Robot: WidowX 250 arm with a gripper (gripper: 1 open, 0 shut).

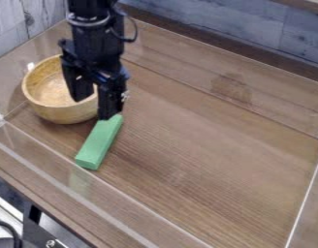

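My dark gripper (84, 92) hangs open at the left of the camera view, over the front right part of a round tan bowl (50, 82), hiding much of it. Just below and right of the gripper, a green rectangular block (98, 144) lies on the wooden table. I cannot tell whether anything touches the fingertips.
The wooden table (213, 136) is clear across its middle and right side. A bluish plank wall (252, 29) runs along the back right. The table's edge and a dark cable (4, 232) show at the lower left.
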